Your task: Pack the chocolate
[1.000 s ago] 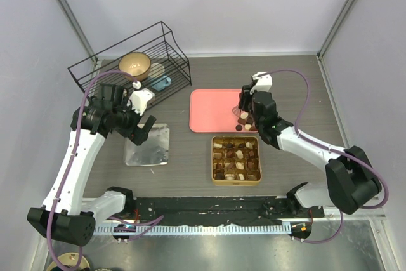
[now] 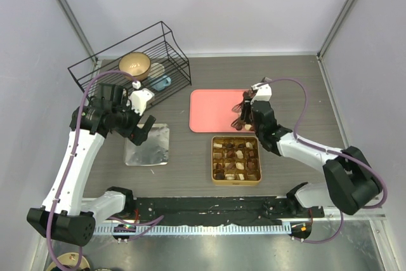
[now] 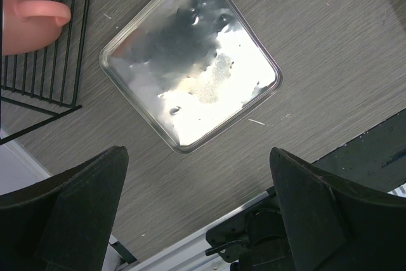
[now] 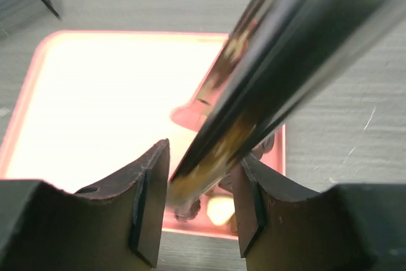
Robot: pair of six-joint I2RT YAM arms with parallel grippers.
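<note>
A golden box [image 2: 235,181] with a grid of compartments, several holding brown and pale chocolates, stands at the front centre. Behind it lies a pink tray [image 2: 212,111], loose chocolates [image 2: 248,127] at its right edge. Over that edge is my right gripper, fingers apart. A blurred, shiny dark tool [image 4: 254,87], perhaps tongs, crosses between its fingers and hides part of the tray; whether the fingers press on it is unclear. In the top view two dark ends [image 2: 237,124] spread leftward there. My left gripper is open and empty above the silver lid [image 3: 196,61].
A black wire rack [image 2: 174,61] at the back left holds a tan bowl [image 2: 135,65] and a blue cup [image 2: 162,83]. Bare table lies between the silver lid and the golden box, and right of the pink tray.
My right gripper went slightly toward the front over the chocolates. The tool's two ends now show spread apart. The left arm, box and lid stayed still.
</note>
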